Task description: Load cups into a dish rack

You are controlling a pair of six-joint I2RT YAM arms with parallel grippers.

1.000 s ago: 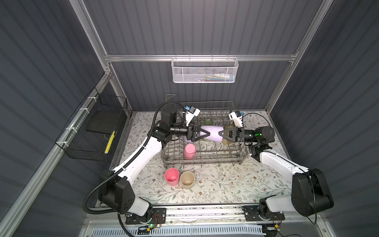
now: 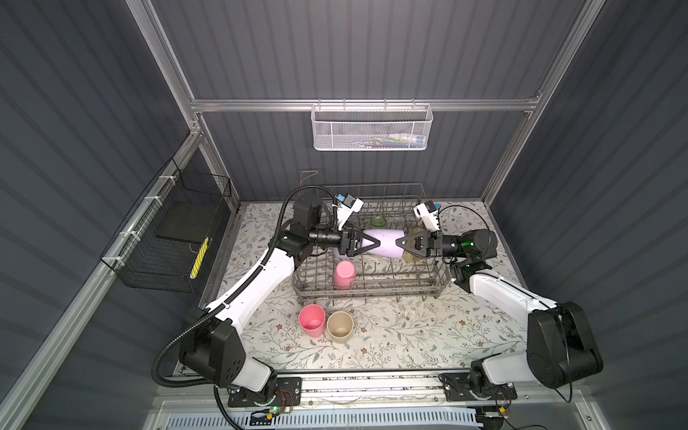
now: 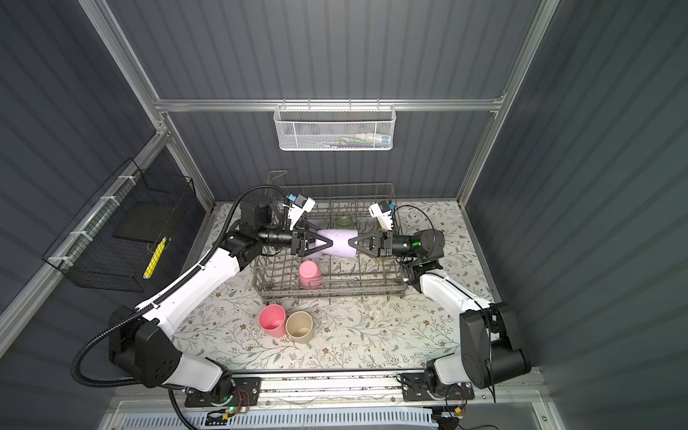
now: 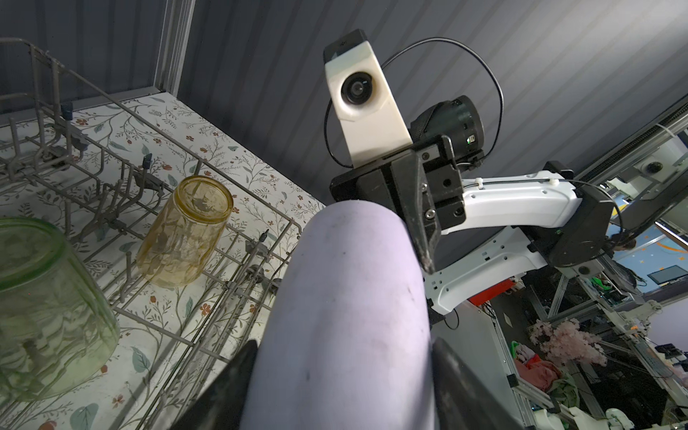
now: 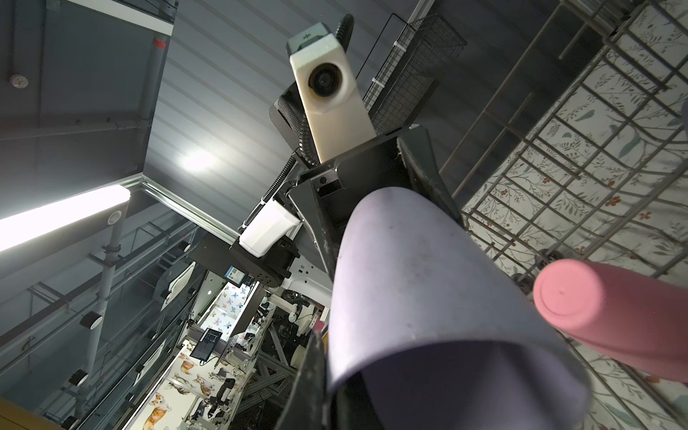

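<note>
A lavender cup (image 2: 384, 242) lies sideways in the air above the wire dish rack (image 2: 369, 292), between my left gripper (image 2: 369, 241) and my right gripper (image 2: 405, 243), one at each end. The right one is shut on the cup's rim. The left one's fingers are at the cup's other end; its grip is unclear. In the rack stand an upside-down pink cup (image 2: 344, 274), a green glass (image 4: 50, 315) and a yellow glass (image 4: 182, 233). An upright pink cup (image 2: 311, 320) and a beige cup (image 2: 339, 326) stand in front of the rack.
A white mesh basket (image 2: 371, 136) hangs on the back wall and a black wire basket (image 2: 150, 258) on the left wall. The table (image 2: 451, 337) is clear at the front right.
The right arm has shifted very slightly; otherwise the cup and both grippers look almost unchanged.
</note>
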